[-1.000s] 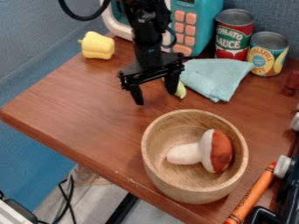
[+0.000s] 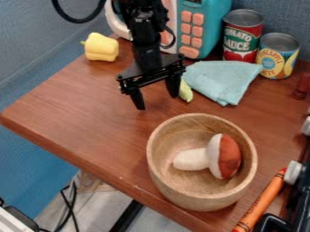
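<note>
My black gripper (image 2: 157, 93) hangs over the middle of the wooden table, behind the bowl, with its two fingers apart. A pale yellow-green object (image 2: 186, 91), partly hidden, lies at its right finger; I cannot tell if they touch. A wooden bowl (image 2: 172, 183) at the front holds a mushroom toy (image 2: 222, 156) with a red-brown cap and white stem.
A yellow pepper (image 2: 101, 47) sits at the back left. A teal toy appliance (image 2: 205, 27), cans (image 2: 242, 41), a folded cloth (image 2: 222, 80) and a red jar (image 2: 302, 87) fill the back right. An orange crayon (image 2: 260, 204) lies front right. The table's left is otherwise clear.
Since about a second ago my gripper has moved slightly left, showing more of the yellow-green object. The bowl and other things are unmoved.
</note>
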